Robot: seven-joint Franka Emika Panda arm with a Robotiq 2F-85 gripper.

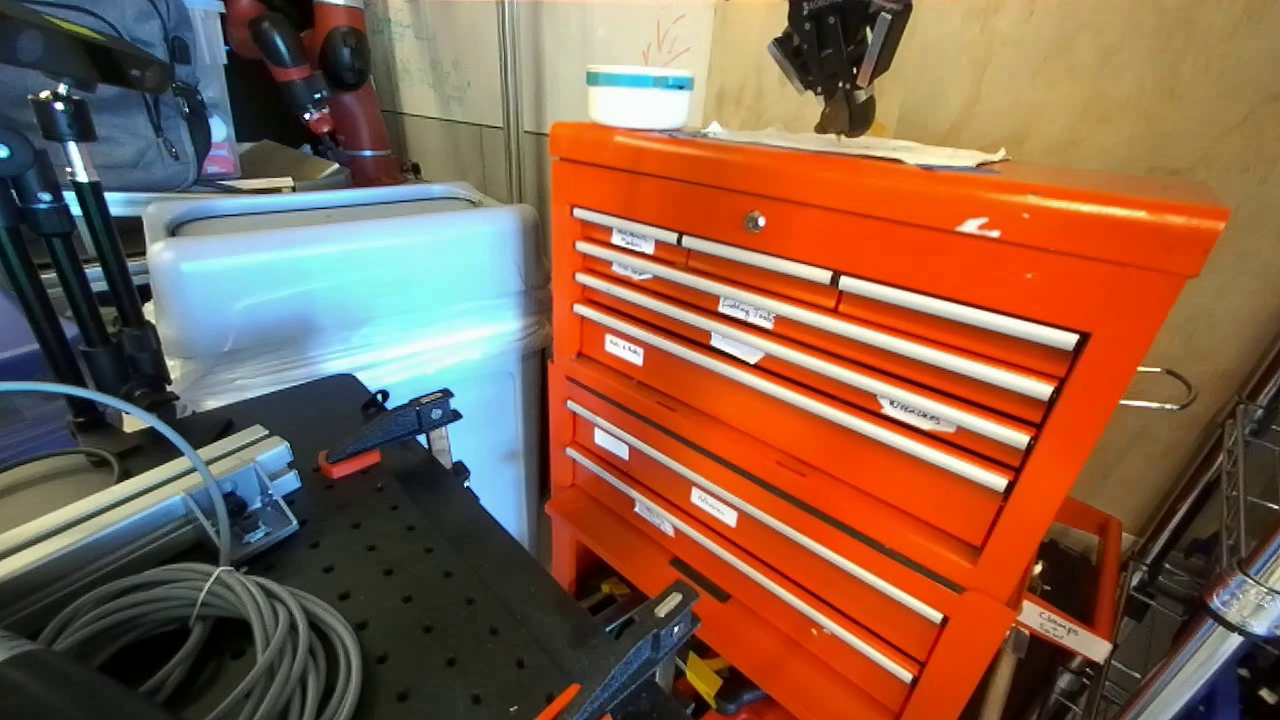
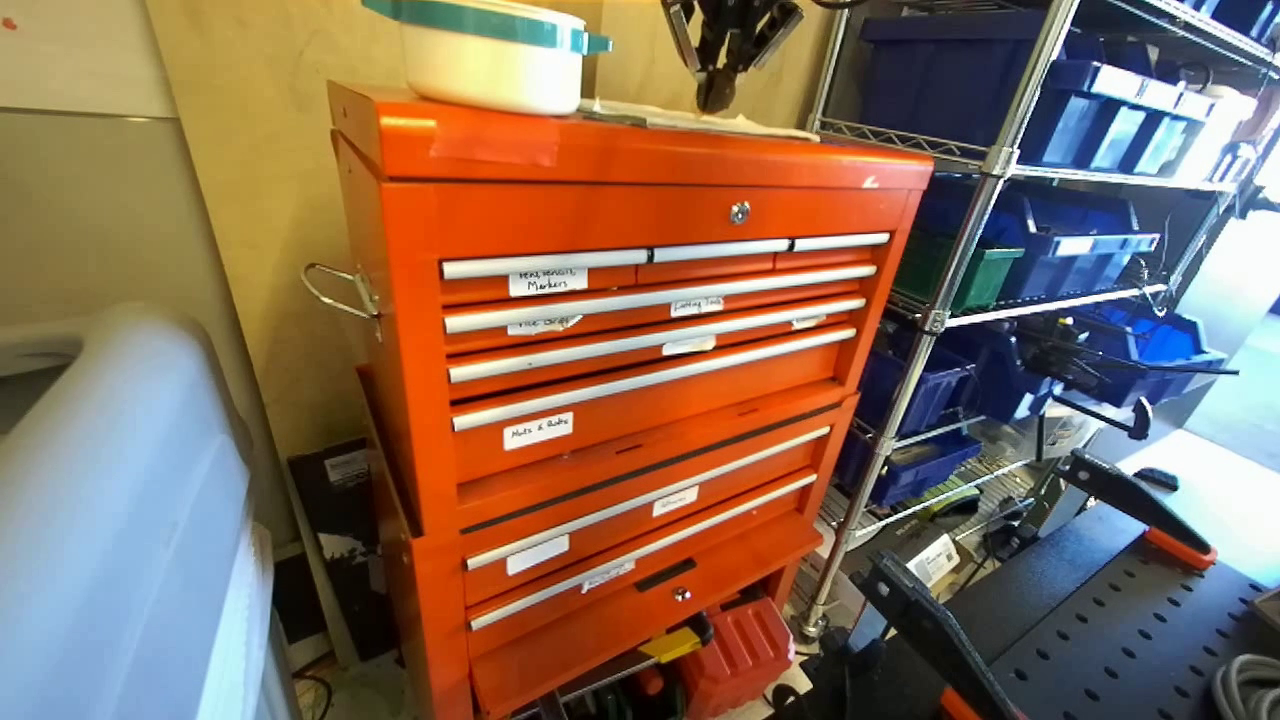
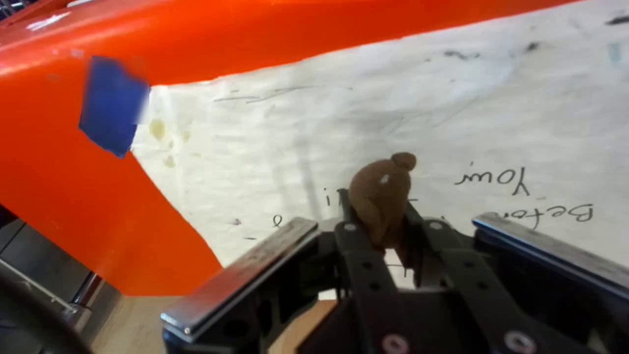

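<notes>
Over the top of the orange tool chest (image 1: 1056, 198), my gripper (image 1: 845, 110) points down, shut on a small brown object (image 3: 377, 191). In the wrist view the object sits between the fingertips, a rounded lump with a small knob at one end. A white sheet of paper (image 3: 283, 135) with handwriting lies beneath it. From the second exterior view the brown object (image 2: 716, 92) shows just under my fingers, close above the paper; whether it still touches the paper I cannot tell.
A white tub (image 1: 639, 102) with a teal rim stands on the chest, left of my gripper in the first exterior view. Blue tape (image 3: 112, 106) marks one paper corner. A wire shelf (image 2: 1008, 160) with blue bins stands beside the chest.
</notes>
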